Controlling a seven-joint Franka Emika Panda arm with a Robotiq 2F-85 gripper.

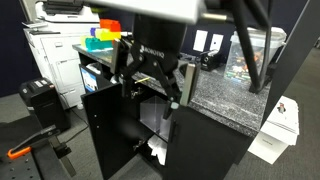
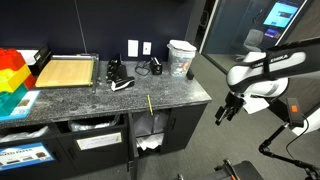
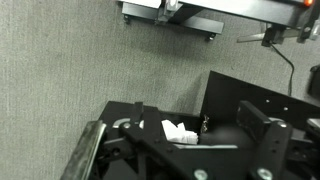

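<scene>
My gripper (image 1: 155, 95) is open and empty, pointing down in front of the counter in exterior view 1. On the right of exterior view 2 it hangs clear of the counter's end. A black cabinet door (image 1: 108, 125) stands swung out, exposing the inside of the cabinet. Low in that opening lies something white and crumpled (image 1: 158, 148); its exact kind cannot be told. The wrist view shows this white item (image 3: 181, 132) in the gap between the spread fingers, farther down than they are. A yellow stick (image 2: 150, 103) lies at the counter's front edge.
Along the grey countertop (image 2: 180, 92) stand a clear tub (image 2: 182, 62), dark appliances (image 2: 120, 75), a wooden board (image 2: 66, 70) and coloured toy blocks (image 2: 13, 75). A black drawer unit (image 1: 42, 100) is at the left. Bare floor (image 3: 60, 80) spreads before the cabinet.
</scene>
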